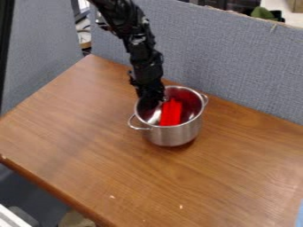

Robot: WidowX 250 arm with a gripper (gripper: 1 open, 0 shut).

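A steel pot [179, 134] with two side handles stands on the wooden table near the back wall, a red object [169, 112] inside it. My black gripper [149, 100] reaches down from the top to the pot's back left rim, its tips at or just inside the pot. The fingers are dark and partly hidden, so what lies between them is not visible.
The table [89, 151] is clear to the left, front and right of the pot. Grey padded walls [236, 62] border the back and left. The table's front left edge drops off to the floor.
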